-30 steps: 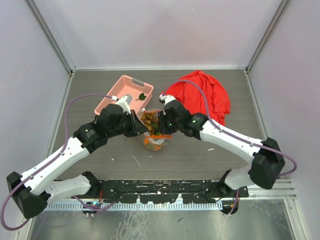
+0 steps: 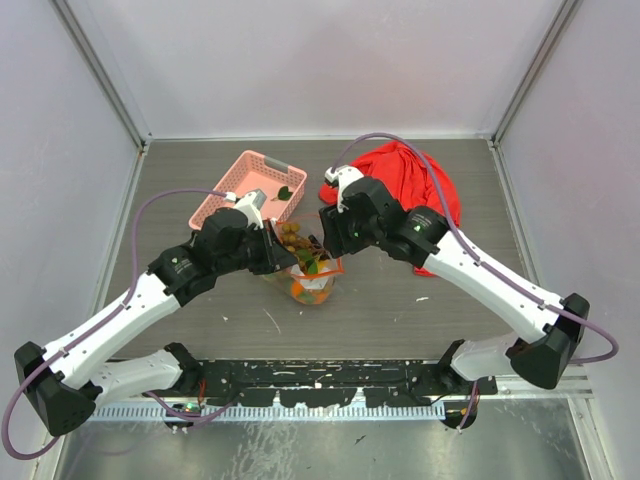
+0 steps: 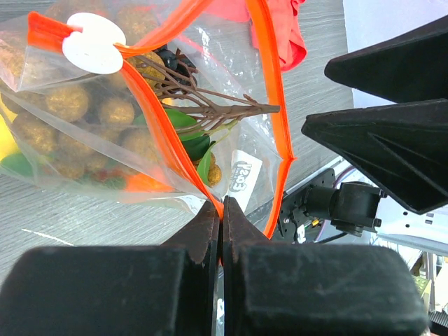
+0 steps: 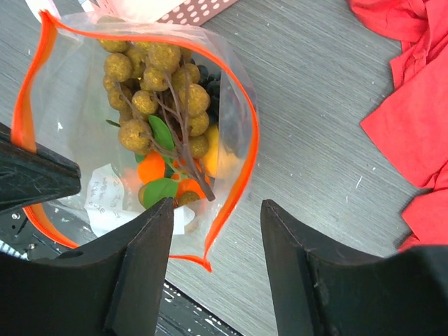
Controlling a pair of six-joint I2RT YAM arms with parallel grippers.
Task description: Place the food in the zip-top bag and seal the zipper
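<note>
A clear zip bag with an orange zipper rim stands with its mouth wide open, food inside. Brown round fruits on a twig, an orange piece and green leaves lie in it; the twig's stem end reaches the rim. My left gripper is shut on the bag's orange rim, which runs in between its fingertips. The right gripper stands open at the bag's right side, the near rim passing just beyond its left finger; nothing is between its fingers.
A pink basket with a green leaf in it stands behind the bag. To the right lies a crumpled red cloth. The table's right front is mostly clear.
My right gripper was over the bag's mouth; it has now moved right and away from it. The twig shows near the rim. The left arm has stayed in place.
</note>
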